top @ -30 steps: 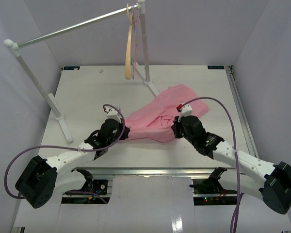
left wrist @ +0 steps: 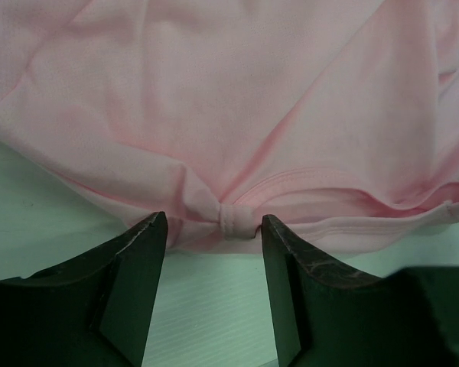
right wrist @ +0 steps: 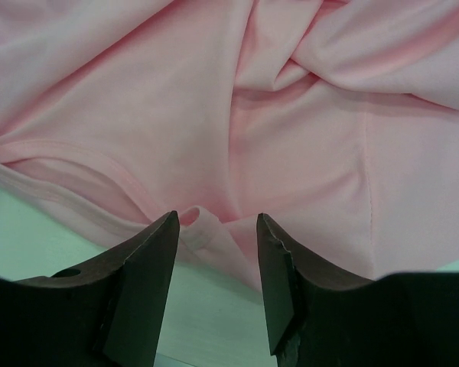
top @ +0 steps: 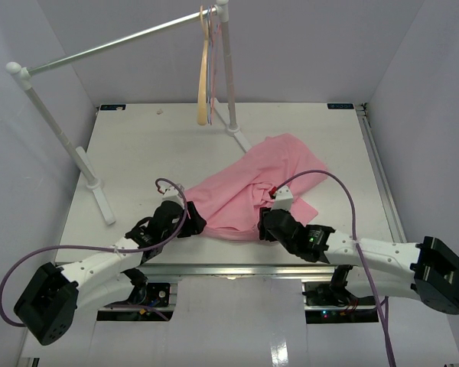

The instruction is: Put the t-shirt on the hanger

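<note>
A pink t-shirt (top: pixel 245 183) lies crumpled on the white table, its neckline edge nearest me. My left gripper is open over that edge's left part, with a folded bit of the neckband between and just beyond its fingertips. My right gripper is also open, over the right part of the same edge, where a small curled fold of cloth sits between the fingertips. Whether either touches the cloth is unclear. A wooden hanger (top: pixel 202 84) hangs on the rack's rail, beside several thinner hangers.
The rack (top: pixel 115 43) has white posts, with feet at the table's left and back middle. Bare table (top: pixel 138 138) lies behind and left of the shirt. The metal front edge (top: pixel 222 271) runs close below both grippers.
The shirt's near edge has shifted toward the front since about a second ago. Both grippers moved frontward, the right one also moving leftward, in the last second.
</note>
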